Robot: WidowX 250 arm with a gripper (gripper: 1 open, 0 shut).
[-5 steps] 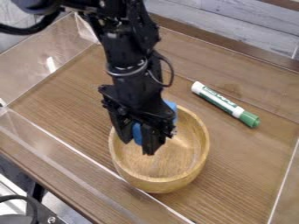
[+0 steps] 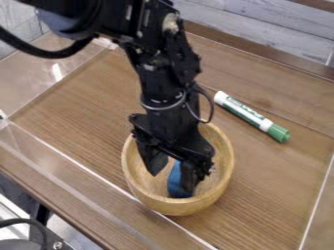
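My black gripper (image 2: 175,166) reaches down into a round light wooden bowl (image 2: 141,190), its fingers open and on either side of a small blue object (image 2: 175,182) inside the bowl. Part of the blue object is hidden behind the gripper, and whether the fingers touch it is unclear.
A green-and-white cylindrical marker (image 2: 251,116) lies on the wooden table (image 2: 78,117) to the right of the arm. The table is clear at the left, but the marker lies on it at the right. A pale wall (image 2: 274,29) runs along the back.
The gripper has moved lower into the bowl. The blue object now shows lower in the bowl, beneath the gripper; earlier blue showed at the gripper and behind it.
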